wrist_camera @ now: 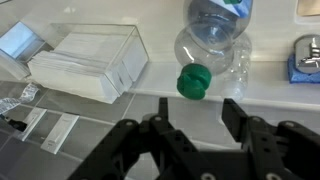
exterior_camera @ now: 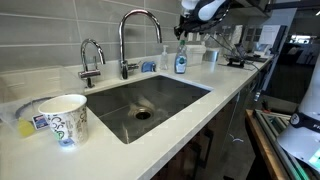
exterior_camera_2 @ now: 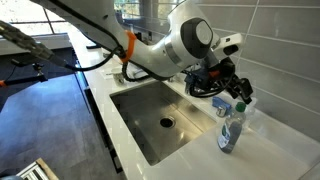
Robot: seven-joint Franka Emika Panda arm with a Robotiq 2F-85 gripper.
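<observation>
A clear bottle with a blue label (exterior_camera_2: 231,134) and a green cap (exterior_camera_2: 240,107) stands upright on the counter, close to the tiled wall. My gripper (exterior_camera_2: 243,91) is just above it. From the wrist view, the green cap (wrist_camera: 194,82) lies a little ahead of the space between my dark fingers. The fingers are apart, with nothing between them. In exterior view 1 the bottle (exterior_camera: 181,62) is small at the counter's far end, below my gripper (exterior_camera: 184,30).
Along the wall are a soap dispenser (exterior_camera: 165,59), a blue item (exterior_camera: 148,66) and a tall chrome faucet (exterior_camera: 123,45) by the sink (exterior_camera: 150,108). A patterned white cup (exterior_camera: 66,122) stands at the near end. Bare counter lies in front of the bottle.
</observation>
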